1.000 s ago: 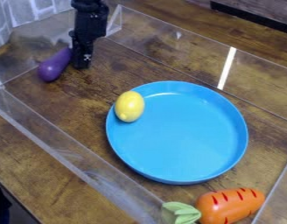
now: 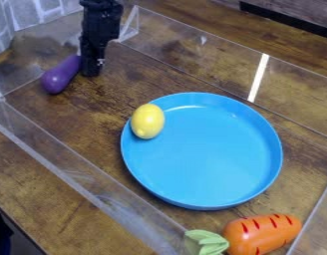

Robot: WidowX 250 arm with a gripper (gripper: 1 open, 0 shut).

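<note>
My black gripper [image 2: 91, 58] is at the upper left, low over the wooden surface, right beside a purple eggplant-like object [image 2: 57, 78]; its fingers are dark and small, and I see nothing clearly between them. A yellow egg-shaped object [image 2: 148, 121] rests on the left part of a blue plate [image 2: 206, 164]. An orange carrot toy with a green top [image 2: 259, 234] lies at the lower right.
Clear low walls [image 2: 87, 179] border the wooden surface. A pale metallic panel stands at the upper left corner, close behind the gripper. The surface between the gripper and the plate is free, as is the area above the plate.
The gripper has shifted very slightly at most over the last second; the objects look unmoved.
</note>
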